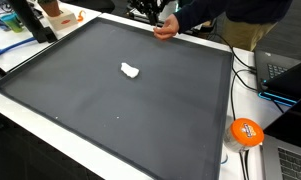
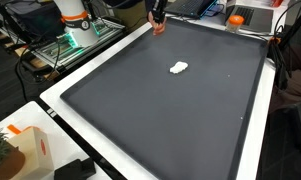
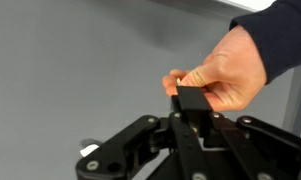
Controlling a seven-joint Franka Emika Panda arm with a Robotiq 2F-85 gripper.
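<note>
A small white crumpled object (image 1: 130, 70) lies alone on the dark grey board. The second exterior view shows the same white object (image 2: 178, 68) towards the board's far part, and a bit of it (image 3: 88, 150) shows at the wrist view's lower left. My gripper is over the board's edge area, its tip right by a person's hand (image 3: 233, 72). Thumb and finger of that hand pinch together close to the tip, perhaps on something small and pale. My gripper's fingers stand close together.
The person's hand and dark sleeve occupy the far edge by my gripper. An orange-lidded jar (image 1: 244, 134) and laptops (image 1: 282, 82) stand off the board's right side. Most of the board (image 1: 140, 115) is bare.
</note>
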